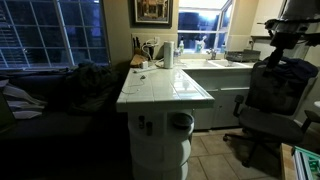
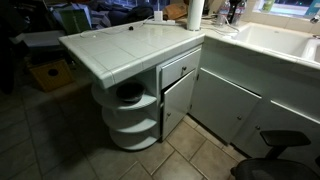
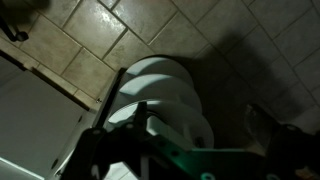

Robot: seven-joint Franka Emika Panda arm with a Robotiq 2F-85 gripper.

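In the wrist view my gripper is dark against the white shelves and tiled floor. Its two fingers look spread apart, with nothing seen held between them. Beyond and below it are the rounded white shelves [image 3: 158,88] at the counter's end, and the tiled floor [image 3: 145,18]. Part of the dark arm [image 1: 285,30] shows at the upper right of exterior view 1, well to the right of the white tiled counter [image 1: 160,88]. A dark round bowl-like object [image 2: 130,92] rests on the upper shelf in exterior view 2.
A black office chair [image 1: 270,115] stands right of the counter. The sink [image 2: 280,38] is set along the back counter. One white cabinet door [image 2: 178,100] appears slightly ajar. Most of the tiled top is clear, with small items [image 1: 150,65] towards its back.
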